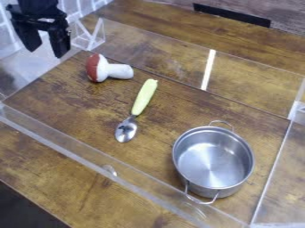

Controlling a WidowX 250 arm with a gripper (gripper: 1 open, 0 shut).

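My black gripper (42, 36) is at the upper left corner, above and left of a red-and-white toy mushroom (112, 69), with nothing seen between its fingers. The mushroom lies on its side on the wooden surface. A spoon with a pale yellow-green handle (143, 97) lies at the centre, bowl toward the front. A steel pot (212, 163) with two handles stands at the lower right.
Clear plastic walls (71, 136) border the wooden work area (84, 111). There is free wood left of the spoon and behind the pot.
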